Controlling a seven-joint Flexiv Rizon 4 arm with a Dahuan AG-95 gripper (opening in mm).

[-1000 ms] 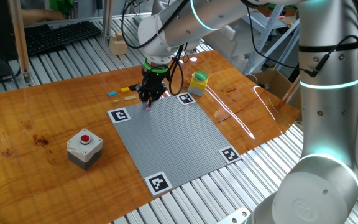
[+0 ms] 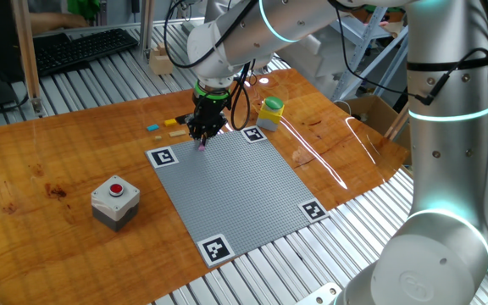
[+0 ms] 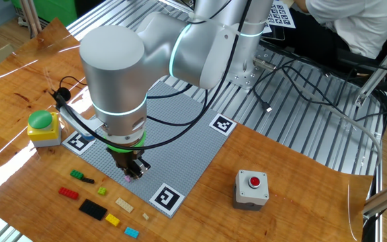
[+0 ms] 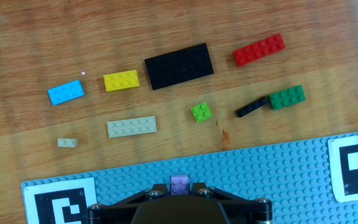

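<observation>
A small purple brick (image 4: 179,181) sits between the fingertips of my gripper, which is shut on it, a finger against each side. In exterior view 1 the same brick (image 2: 201,148) shows just under the gripper, over the far edge area of the grey baseplate (image 2: 235,186). Whether it touches the studs or hangs slightly above them, I cannot tell. Off that edge, loose on the wood, lie a black brick (image 4: 179,66), a red brick (image 4: 258,50), a yellow brick (image 4: 122,80), a blue brick (image 4: 66,92) and a lime brick (image 4: 201,112).
Also loose there are a beige brick (image 4: 132,126), a tiny pale brick (image 4: 67,142), a green brick (image 4: 287,97) and a thin black piece (image 4: 252,107) touching it. A red-button box (image 2: 115,203) and a green-button box (image 2: 270,113) flank the plate, whose middle is bare.
</observation>
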